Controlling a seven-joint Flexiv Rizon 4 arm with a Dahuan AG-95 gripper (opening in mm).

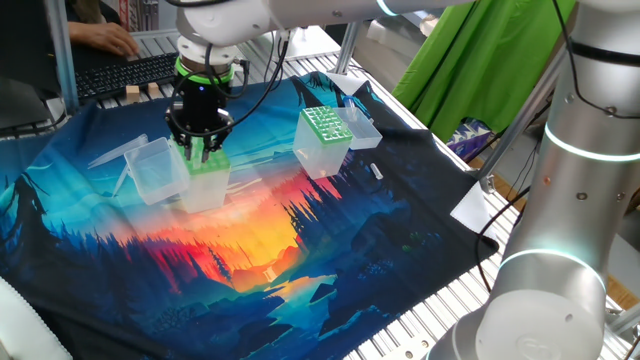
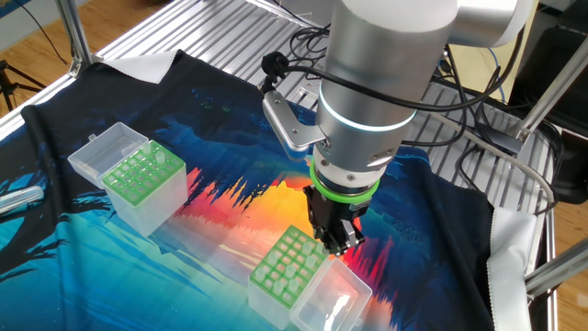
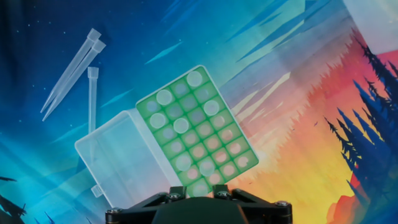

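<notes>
My gripper [image 1: 200,150] points down over a translucent box [image 1: 207,190] with a green gridded rack on top. Its black fingers [image 3: 176,192] stand apart at the bottom of the wrist view, with no object clearly held between them. Round pale tip heads fill some of the green rack's [image 3: 198,130] cells; others look empty. The box's clear lid [image 3: 124,158] lies open beside it. In exterior view 2 the gripper [image 2: 342,246] is beside the rack's [image 2: 289,262] far edge; contact cannot be judged. Several loose clear pipette tips [image 3: 71,78] lie past the lid.
A second green-topped box [image 1: 322,155] stands to the right with its lid [image 1: 362,128] open. Near it is a small white piece [image 1: 376,171]. The printed cloth [image 1: 300,310] is clear toward the front. A keyboard [image 1: 125,77] and a person's hand [image 1: 105,40] are at the back left.
</notes>
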